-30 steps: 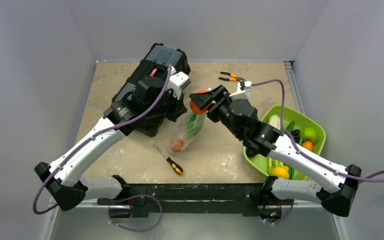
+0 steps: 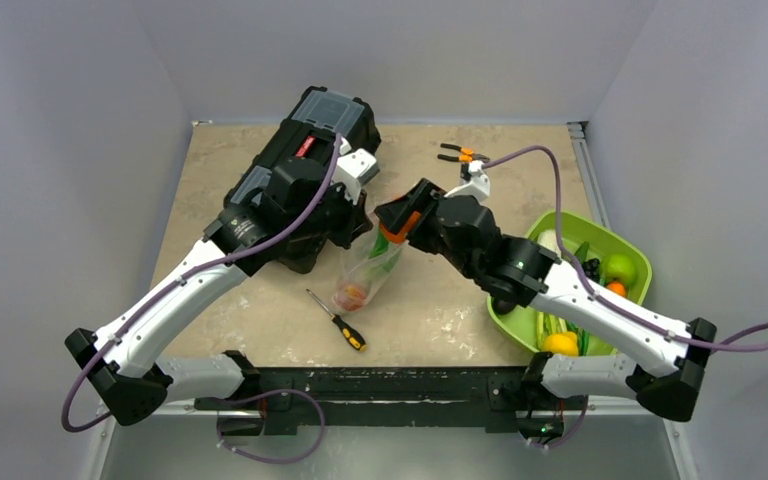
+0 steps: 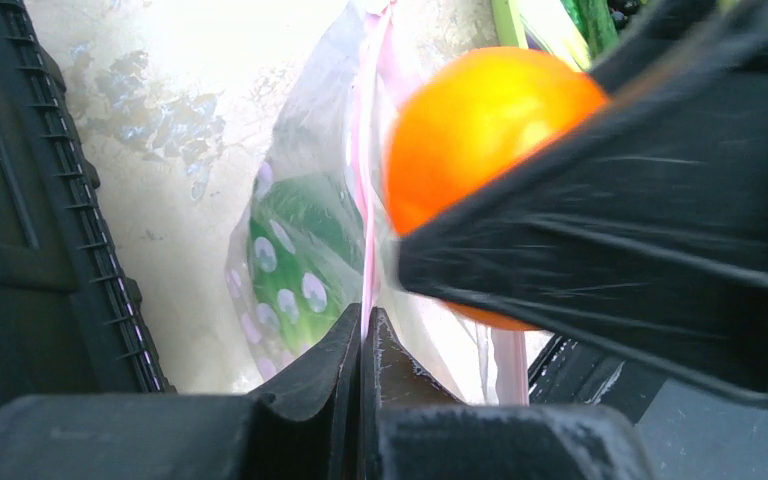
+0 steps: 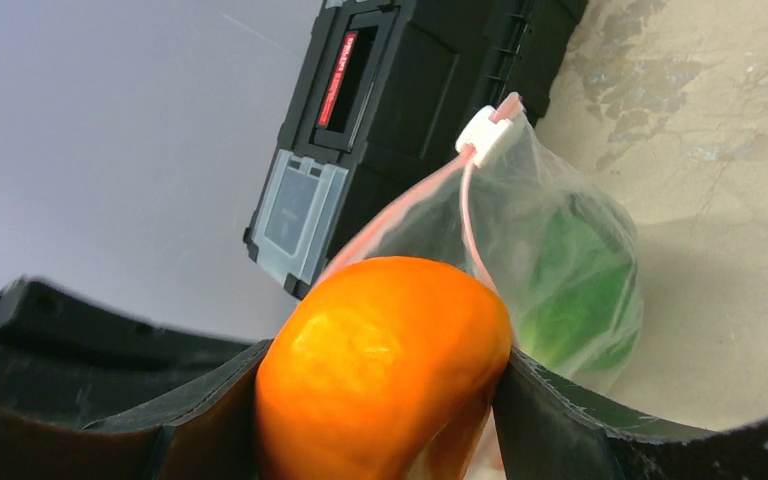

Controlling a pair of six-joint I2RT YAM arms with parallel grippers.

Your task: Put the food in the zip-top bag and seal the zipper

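Note:
The clear zip top bag [image 2: 370, 268] hangs with its mouth up, a green item and a reddish round item inside. My left gripper is shut on the bag's pink zipper edge. At the open mouth, my right gripper [image 2: 400, 212] has a round orange fruit [image 4: 380, 350] between its fingers, which touch it on both sides. The orange overlaps the bag's mouth in the right wrist view; how deep it sits is hard to tell. A white zipper slider [image 4: 485, 137] shows at one end of the pink edge.
Black toolboxes [image 2: 310, 140] stand close behind my left gripper. On the table lie a screwdriver [image 2: 348, 332], near the bag's bottom, and orange-handled pliers [image 2: 462, 153] at the back. A green basin [image 2: 644, 262] of produce is at the right.
My right gripper has shifted slightly left and toward the front with the orange, closer over the bag's mouth. The left arm has hardly moved, and the bag's lower end has swung a little.

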